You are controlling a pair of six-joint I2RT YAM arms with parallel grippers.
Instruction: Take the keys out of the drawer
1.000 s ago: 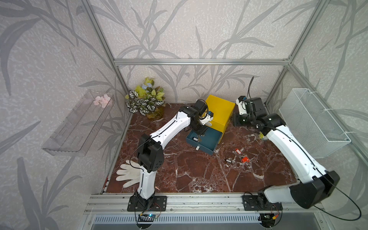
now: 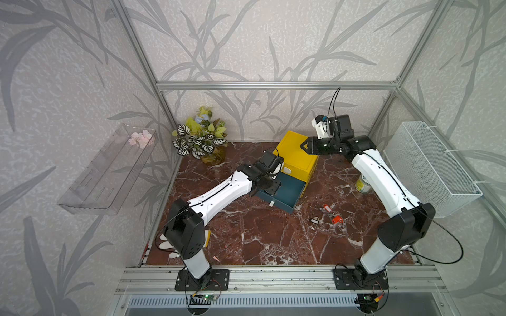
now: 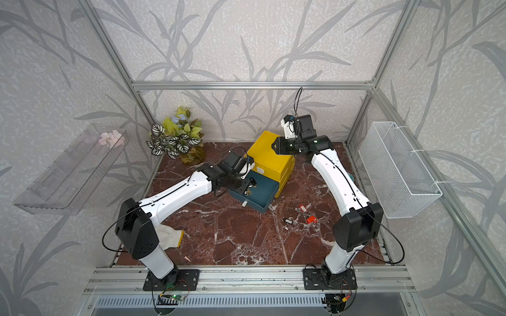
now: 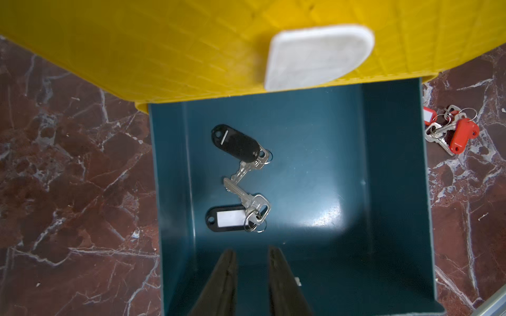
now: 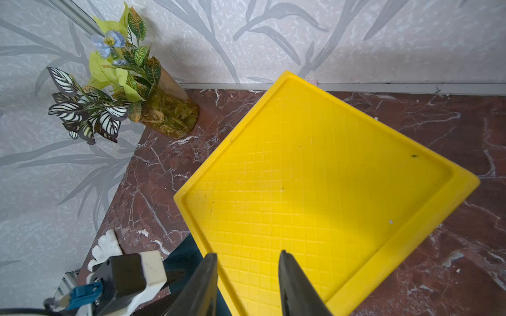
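Observation:
The open teal drawer juts from the yellow drawer unit. In it lie two sets of keys with black tags, one tag dark side up, the other showing a white label. My left gripper is part open over the drawer, nothing between its fingers in the left wrist view. My right gripper stands open and empty above the yellow top.
Red-tagged keys and other small items lie on the marble table right of the drawer. A plant stands back left, a can at right, a glove front left.
My right arm has risen and swung leftward over the yellow unit. My left arm has shifted slightly left and toward the front over the drawer.

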